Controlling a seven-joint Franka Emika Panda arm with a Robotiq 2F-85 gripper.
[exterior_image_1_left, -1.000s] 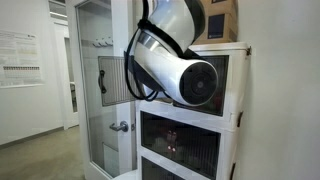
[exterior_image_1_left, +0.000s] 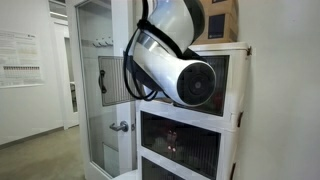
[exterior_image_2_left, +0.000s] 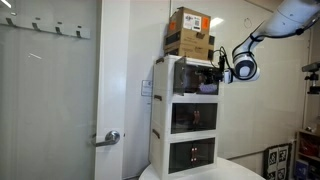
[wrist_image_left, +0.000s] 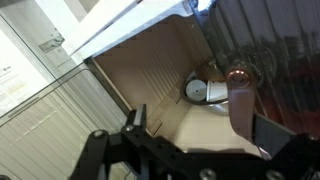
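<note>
In the wrist view, my gripper stands open in front of the cabinet's top compartment, its dark fingers apart with nothing clearly between them. The brown handle (wrist_image_left: 240, 103) on the dark ribbed right door (wrist_image_left: 278, 60) appears beside the right finger; whether they touch I cannot tell. Swung outward on the left is the other door (wrist_image_left: 40, 132), also visible with its dark handle (exterior_image_1_left: 102, 81) in exterior view 1. Inside the compartment, pale round dishware (wrist_image_left: 207, 90) shows. The arm (exterior_image_1_left: 165, 50) hides much of the top compartment in exterior view 1.
Two lower compartments of the white cabinet (exterior_image_2_left: 163, 110) have their dark doors (exterior_image_2_left: 193, 117) shut. Cardboard boxes (exterior_image_2_left: 188, 32) are stacked on top. A white room door (exterior_image_2_left: 108, 70) stands to the left in exterior view 2. A white round tabletop (exterior_image_2_left: 225, 171) lies below.
</note>
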